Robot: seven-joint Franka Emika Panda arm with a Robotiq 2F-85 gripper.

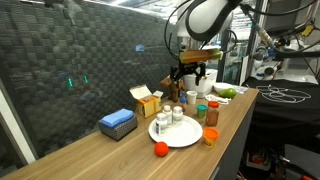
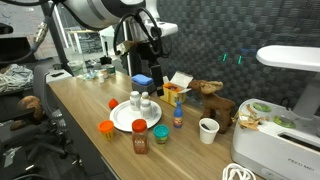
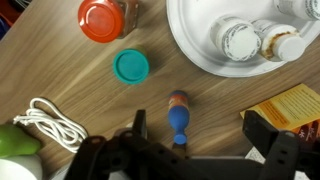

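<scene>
My gripper [image 1: 187, 79] hangs open in the air above the back of the counter, nothing between its fingers. In the wrist view a blue bottle [image 3: 179, 112] lies below, in the gap between the open fingers of the gripper and nearer the left one. A white plate [image 2: 122, 119] carries several white-capped pill bottles [image 3: 238, 41]. Beside the plate are a red-lidded jar [image 2: 140, 137] and a green-lidded jar [image 2: 161, 138]. In exterior view 2 the blue bottle [image 2: 178, 114] stands upright, clear of the gripper above.
A red tomato [image 1: 161, 149] and an orange jar [image 1: 210, 135] are near the plate. Behind stand an open yellow box [image 1: 144, 104] and a blue-grey container [image 1: 118, 124]. A white paper cup [image 2: 208, 130], a brown figure [image 2: 212, 101] and a white appliance [image 2: 275, 150] fill one side.
</scene>
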